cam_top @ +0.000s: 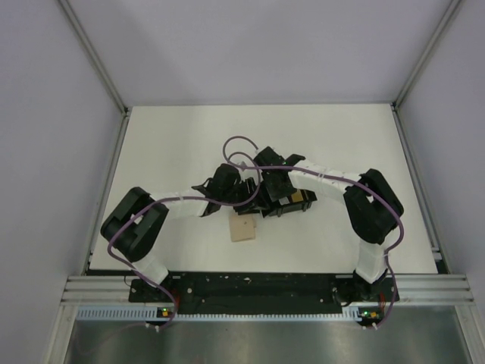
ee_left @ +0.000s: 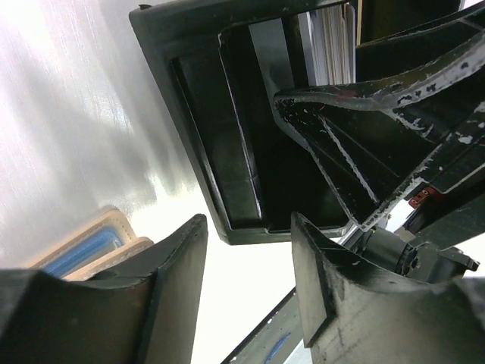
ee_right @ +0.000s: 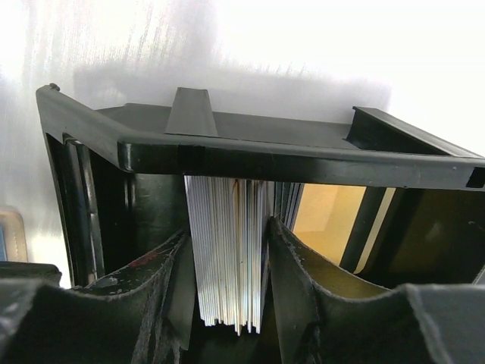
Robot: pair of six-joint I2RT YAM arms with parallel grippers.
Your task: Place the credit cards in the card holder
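The black card holder [cam_top: 303, 205] stands in the middle of the table, under my right gripper [cam_top: 269, 189]. In the right wrist view a stack of cards [ee_right: 222, 250] stands inside the holder [ee_right: 318, 171], and my right gripper is shut on it. My left gripper is open at the holder's left end, beside an empty-looking black compartment [ee_left: 212, 144], nothing between its fingers; in the left wrist view the right gripper covers part of the holder.
A tan board [cam_top: 242, 233] lies in front of the holder; a blue part of it shows in the left wrist view. The table [cam_top: 167, 136] is clear at the back and sides.
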